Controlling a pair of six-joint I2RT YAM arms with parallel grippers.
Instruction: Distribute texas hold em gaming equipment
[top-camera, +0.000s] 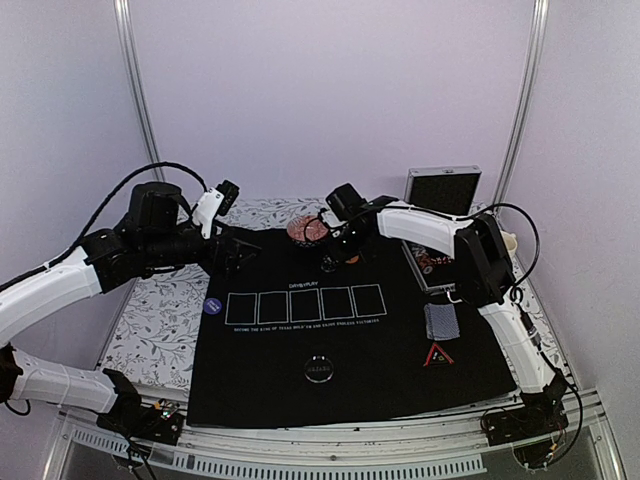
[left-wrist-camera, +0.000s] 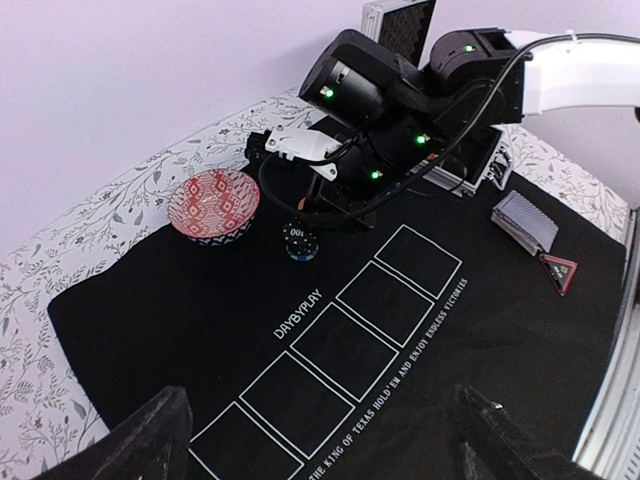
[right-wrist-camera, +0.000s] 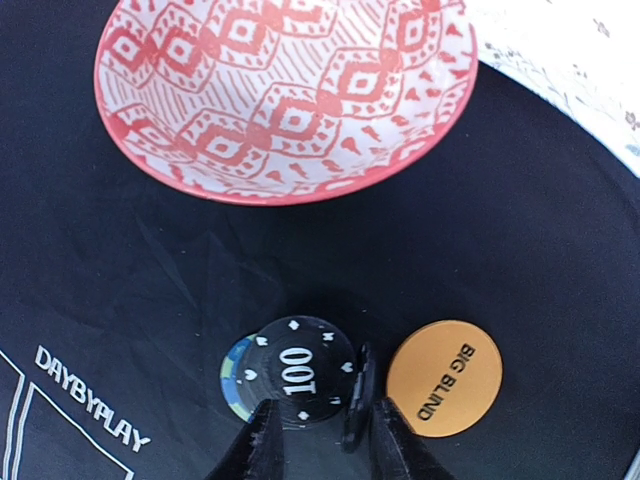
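On the black poker mat (top-camera: 270, 370), a black "100" chip (right-wrist-camera: 298, 372) lies on a blue-edged chip, with a dark piece standing on edge at its right and an orange BIG BLIND disc (right-wrist-camera: 444, 375) beside that. My right gripper is over these chips; its fingertips show apart at the lower edge of the right wrist view, with no object clearly held. My left gripper hangs open and empty over the mat's left side. A blue disc (top-camera: 212, 306), a dark round disc (top-camera: 318, 369), a card deck (top-camera: 441, 321) and a red triangle (top-camera: 437, 355) lie apart.
A red patterned bowl (right-wrist-camera: 285, 110) sits behind the chips. An open metal case (top-camera: 443, 187) with chips stands at back right, partly behind the right arm. The printed card boxes and the front of the mat are mostly clear.
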